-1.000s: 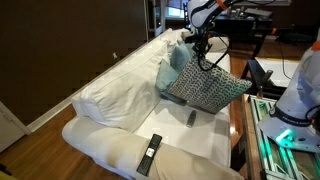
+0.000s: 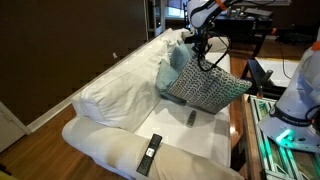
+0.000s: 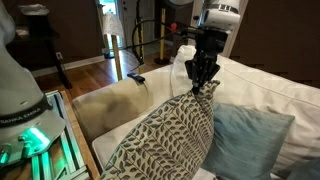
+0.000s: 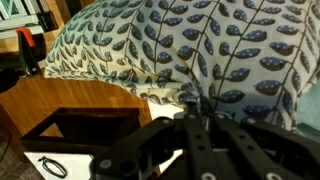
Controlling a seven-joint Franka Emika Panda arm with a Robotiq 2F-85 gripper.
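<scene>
A cream pillow with a dark leaf pattern (image 3: 165,135) hangs slanted from my gripper (image 3: 203,88), which is shut on its upper edge. In the wrist view the leaf-patterned pillow (image 4: 215,50) fills the upper part, its fabric bunched at the gripper. From the first exterior view, the patterned pillow (image 2: 205,88) is at the far end of the white couch (image 2: 115,85), held by the gripper (image 2: 203,58) near its top. A blue-grey pillow (image 3: 250,138) leans on the couch back beside it.
A dark remote (image 2: 149,154) lies on the near couch arm, and a smaller dark item (image 2: 191,118) rests on the seat. The seat's middle is mostly clear.
</scene>
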